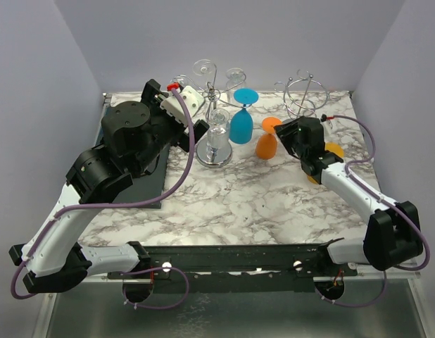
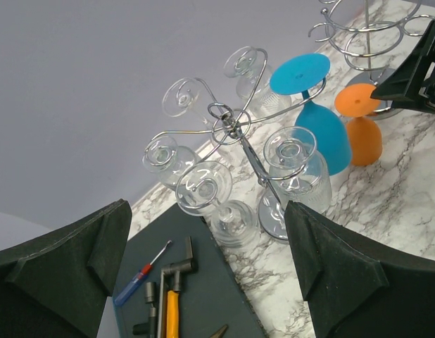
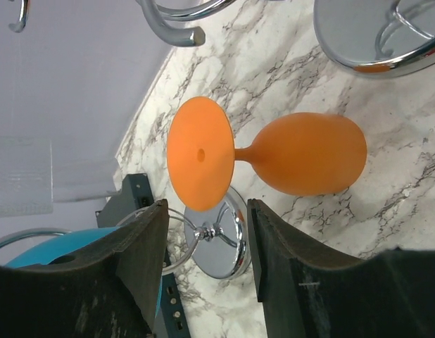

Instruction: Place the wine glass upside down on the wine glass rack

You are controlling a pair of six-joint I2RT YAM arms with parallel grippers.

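The orange wine glass (image 1: 266, 147) is upside down, foot up and bowl below, just right of the blue glass (image 1: 241, 127) on the wine glass rack (image 1: 215, 155). In the right wrist view the orange glass's foot (image 3: 200, 153) faces the camera, beyond my right gripper. That gripper is open, its fingertips apart and nothing between them. What supports the orange glass cannot be told clearly. Open and empty, my left gripper faces the rack (image 2: 257, 162) from the left.
Several clear glasses (image 2: 203, 186), hang round the rack. A second wire rack (image 1: 302, 95) stands at the back right. Another orange object (image 1: 335, 149) is partly behind the right arm. Tools lie on a dark mat (image 2: 224, 282) at left. The front counter is clear.
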